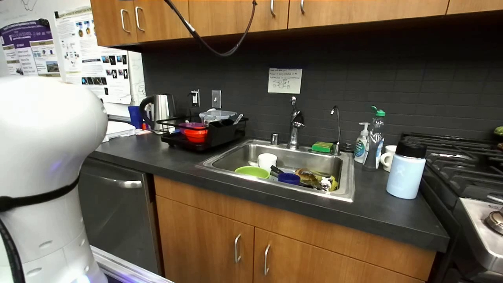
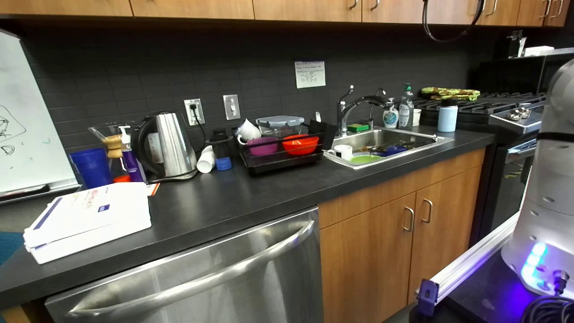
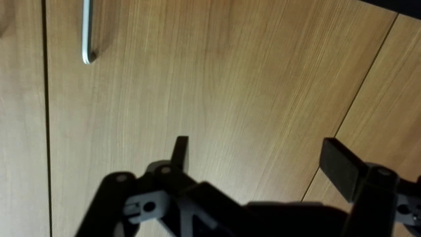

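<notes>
In the wrist view my gripper stands open, its two dark fingers wide apart and nothing between them. Beyond the fingers is a wooden cabinet door (image 3: 221,91), filling most of that view. A metal bar handle (image 3: 86,35) shows at the upper left, well clear of the fingers. Neither exterior view has the gripper in it; only the white arm (image 1: 47,141), at the left of the first and the right of the second, and a hanging cable (image 1: 221,52) near the upper cabinets are visible.
The sink (image 1: 226,166) holds a white mug (image 1: 267,161), a green bowl (image 1: 253,171) and a blue cup (image 1: 289,178). A dish rack (image 2: 285,160) and kettle (image 2: 175,145) stand on the counter. A light blue bottle (image 1: 406,174) is near the stove.
</notes>
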